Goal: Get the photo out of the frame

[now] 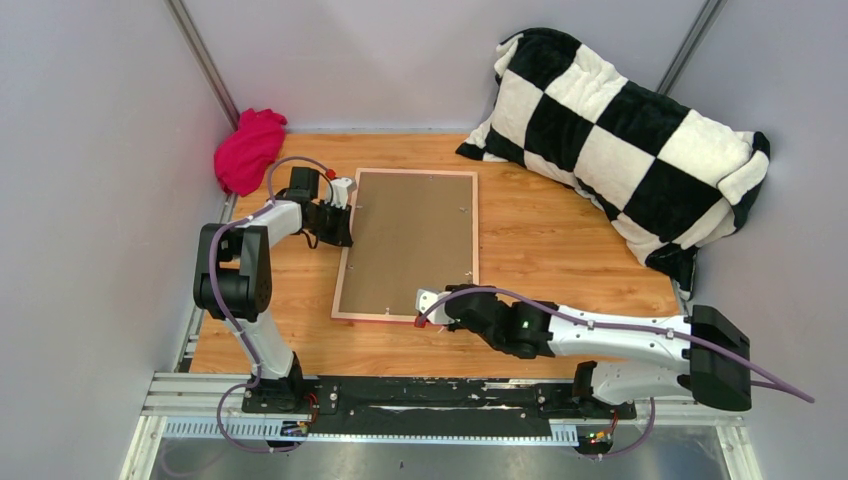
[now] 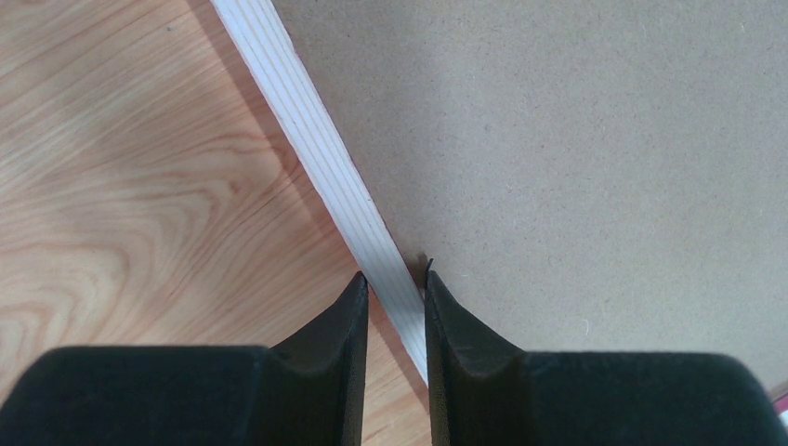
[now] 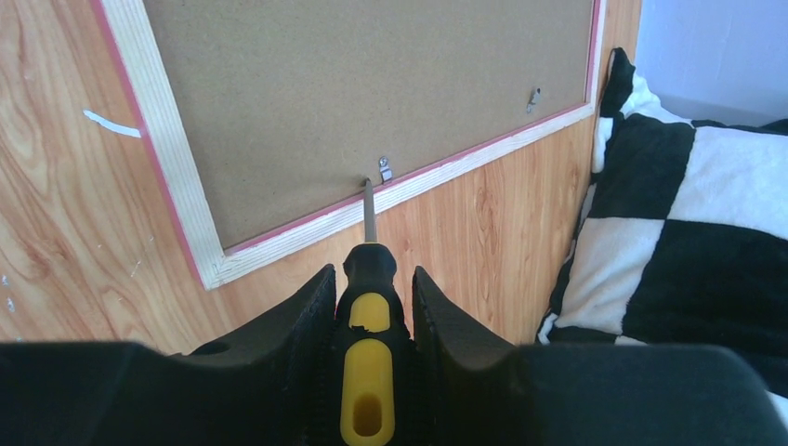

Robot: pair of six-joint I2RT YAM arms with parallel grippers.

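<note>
The photo frame (image 1: 410, 240) lies back up on the table, its brown backing board (image 3: 372, 84) inside a pale wooden rim with small metal tabs. My left gripper is shut on the frame's left rim (image 2: 325, 158). My right gripper is shut on a yellow-and-black screwdriver (image 3: 367, 390), whose blade tip touches the board's edge by the rim, just beside a metal tab (image 3: 385, 169). The photo itself is hidden.
A checkered pillow (image 1: 620, 140) lies at the back right, a red cloth (image 1: 245, 150) at the back left. Bare table (image 1: 540, 260) is free right of the frame.
</note>
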